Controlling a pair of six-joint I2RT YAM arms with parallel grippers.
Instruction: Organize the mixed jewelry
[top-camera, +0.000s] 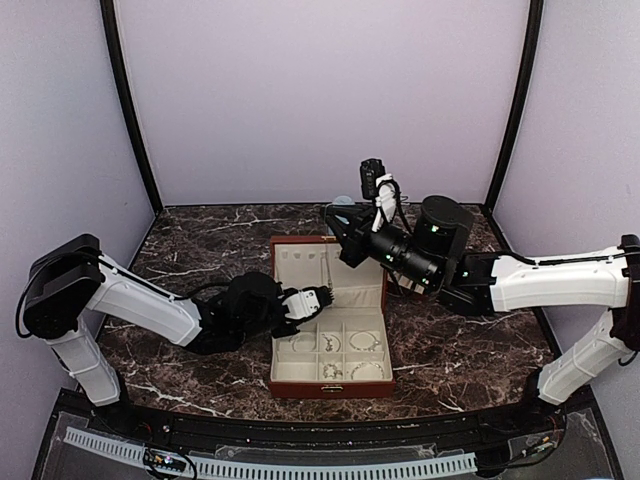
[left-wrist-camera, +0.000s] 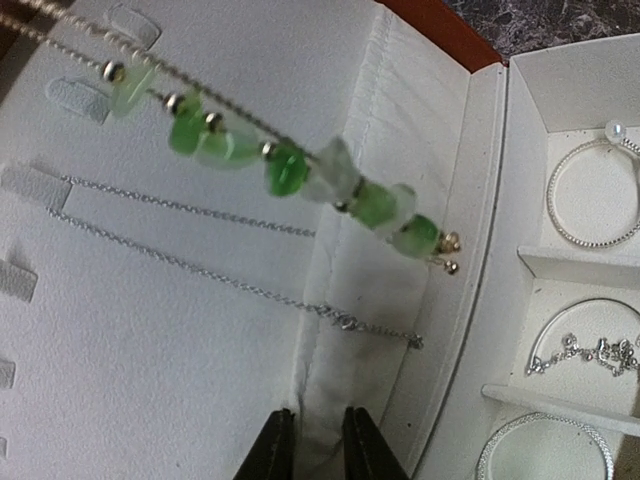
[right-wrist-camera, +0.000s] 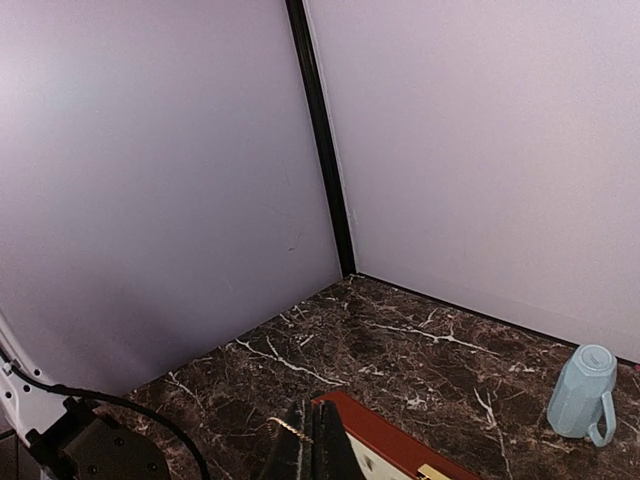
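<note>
The open jewelry box (top-camera: 331, 390) stands mid-table with its lid raised. In the left wrist view a green-beaded necklace (left-wrist-camera: 286, 170) hangs across the pale lid lining. Its gold chain (right-wrist-camera: 290, 430) runs to the tips of my right gripper, which is shut on it above the lid. A thin silver necklace (left-wrist-camera: 345, 322) hangs from one of the lid tabs (left-wrist-camera: 35, 187). Low before the lining is my left gripper, fingers parted and nothing visible between them, apart from both chains.
Bracelets and rings lie in the divided tray, including a pearl bracelet (left-wrist-camera: 617, 130) and a charm piece (left-wrist-camera: 600, 352). A light blue mug (right-wrist-camera: 582, 392) stands on the marble table behind the box. Both arms crowd the space over the lid; the left table side is clear.
</note>
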